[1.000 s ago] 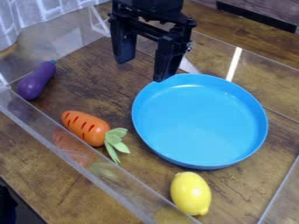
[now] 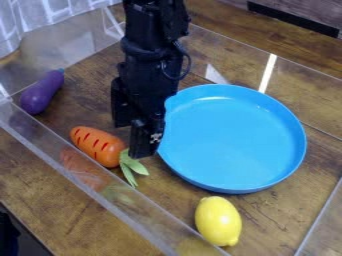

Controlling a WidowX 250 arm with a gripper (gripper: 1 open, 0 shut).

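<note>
My black gripper (image 2: 131, 135) hangs low over the board, its open fingers just above and behind the orange carrot (image 2: 94, 143), which has green leaves at its right end. A blue plate (image 2: 234, 135) lies to the right of the gripper. A purple eggplant (image 2: 43, 92) is at the left, and a yellow lemon (image 2: 217, 220) sits at the front right. Nothing shows between the fingers.
Clear plastic walls edge the wooden surface (image 2: 287, 210) along the left front and right. The area behind the carrot is bare wood, partly hidden by the arm.
My gripper has come down and toward the front left, from high above the back of the board to beside the carrot. The objects have not visibly moved.
</note>
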